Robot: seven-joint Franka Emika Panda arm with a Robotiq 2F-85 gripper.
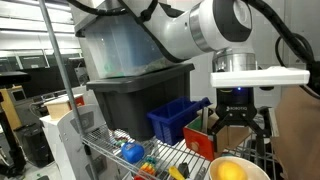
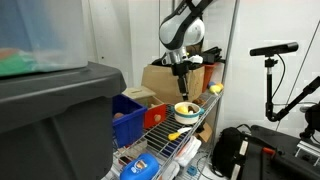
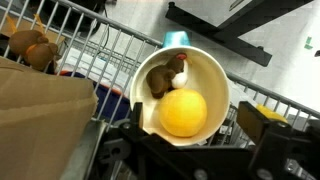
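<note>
A cream bowl (image 3: 207, 70) sits on the wire rack, holding an orange-yellow ball (image 3: 183, 112) and a small brown toy (image 3: 160, 80) with a red and white part beside it. In exterior view 1 the ball (image 1: 231, 171) shows at the bottom edge, and the brown toy cannot be made out there. My gripper (image 1: 240, 132) hangs over the bowl, its fingers spread wide. From the wrist, the open gripper has its fingers to either side of the bowl's near part, with the ball in the gap below. Nothing is held.
A blue bin (image 1: 173, 119) and a red box (image 1: 199, 140) stand behind the bowl. Brown cardboard (image 3: 50, 115) rises close on one side. A yellow item (image 3: 262, 111) lies by the right finger, and a brown plush (image 3: 35, 48) is at upper left. Large dark bins (image 1: 143, 98) stand farther back.
</note>
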